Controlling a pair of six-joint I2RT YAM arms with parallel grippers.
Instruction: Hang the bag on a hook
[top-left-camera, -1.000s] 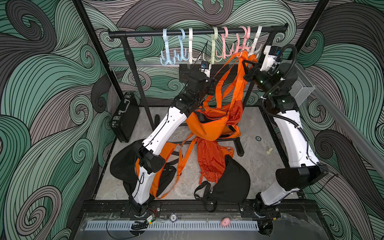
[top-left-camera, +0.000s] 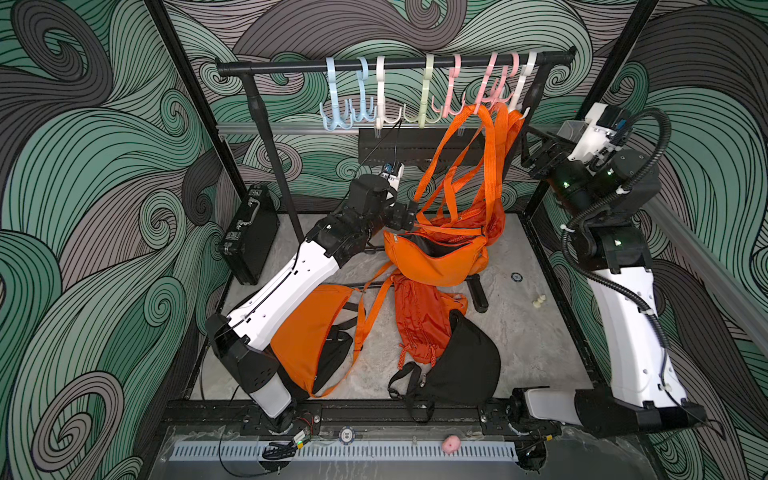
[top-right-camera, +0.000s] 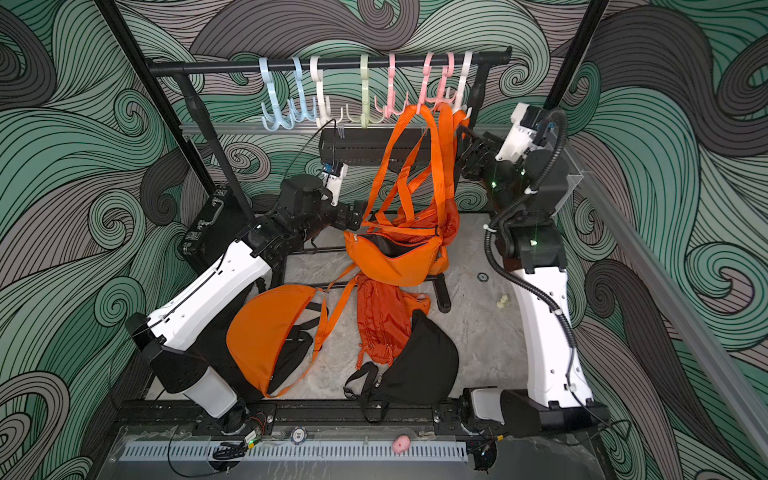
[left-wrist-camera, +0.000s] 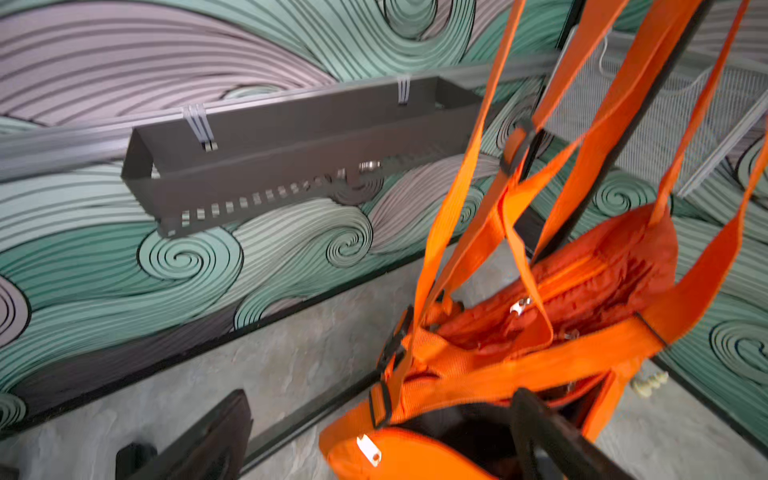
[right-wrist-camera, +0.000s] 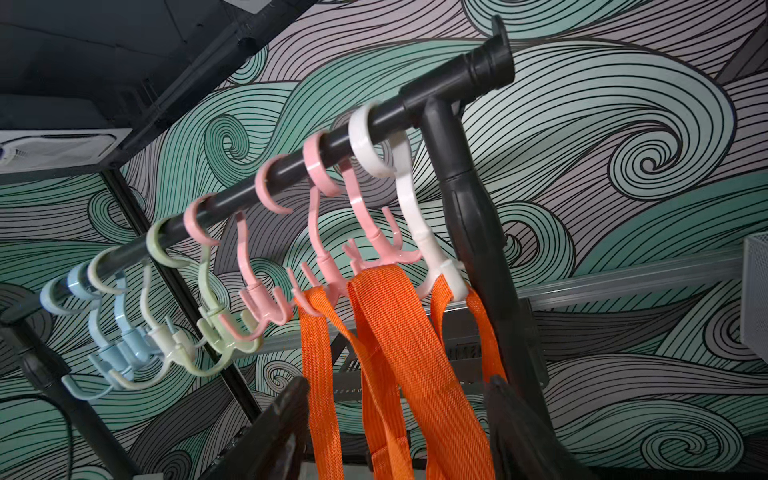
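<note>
An orange bag hangs by its straps from the hooks at the rack's right end, its body upright with the zip mouth gaping. In the right wrist view the wide orange strap loops over a pink hook, and a thinner strap goes over the white hook. My right gripper is open, pulled back to the right of the straps, holding nothing. My left gripper stands open beside the bag's left side, with nothing gripped; the bag shows beyond its fingers.
The black rail carries blue, white, green and pink hooks further left. Orange, red and black bags lie on the floor, including a black one. A dark tray hangs on the back wall, and a mesh basket is at right.
My right gripper has drawn away rightward from the straps, and the left has come down and back leftward. The bag and the right-end hooks shifted right along the rail; the bag stays hung.
</note>
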